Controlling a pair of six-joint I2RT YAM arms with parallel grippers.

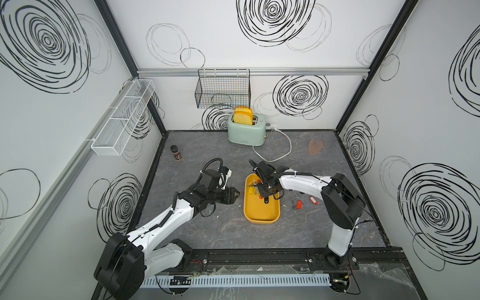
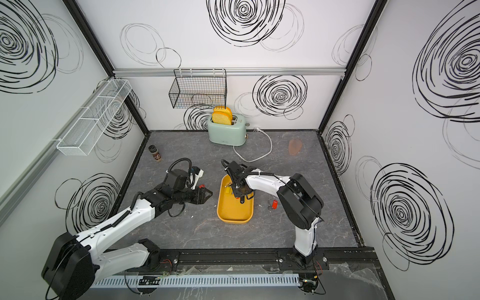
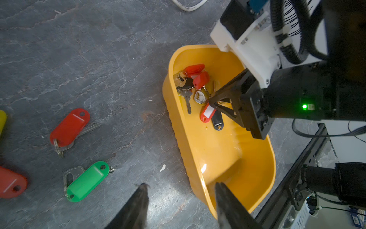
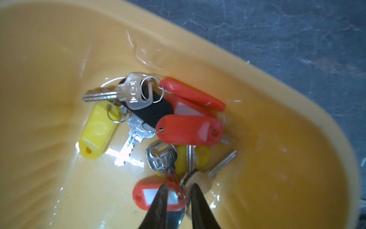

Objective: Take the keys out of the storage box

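The yellow storage box holds several keys with red, yellow and dark tags, bunched at its far end. In the right wrist view a red tag, a yellow tag and a silver key show clearly. My right gripper is low over the box among the lower keys, fingertips part open and close together; whether anything is between them is unclear. My left gripper hangs open left of the box, above tagged keys on the table: a green tag and a red tag.
A mint toaster with yellow bread slices and a white cord stands behind the box. A spice jar is at back left. Red tags lie right of the box. Wire baskets hang on the back and left walls.
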